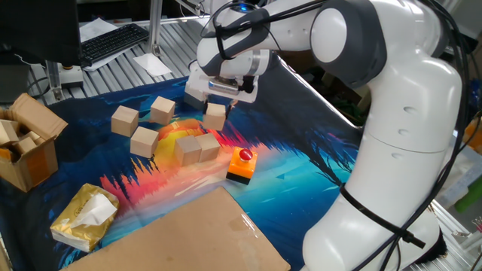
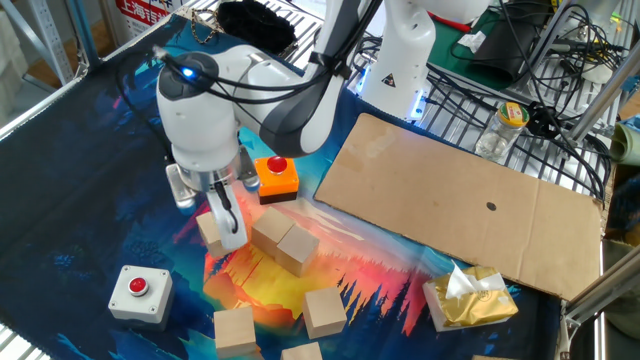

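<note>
My gripper (image 1: pixel 218 106) points down at the far side of a group of plain wooden blocks. Its dark fingers stand apart, so it looks open, with one wooden block (image 1: pixel 214 117) just at or below the fingertips. Whether they touch it cannot be made out. In the second exterior view the hand partly covers that same block (image 2: pixel 211 236). Two blocks (image 1: pixel 187 151) sit side by side nearer the middle. Three more blocks (image 1: pixel 144 141) lie loosely to the left.
An orange box with a red button (image 1: pixel 241 164) stands right of the blocks. A white red-button box (image 2: pixel 141 295), a tissue pack (image 1: pixel 86 217), a flat cardboard sheet (image 1: pixel 188 237) and an open carton (image 1: pixel 34 162) of blocks lie around. The dark mat's far right is clear.
</note>
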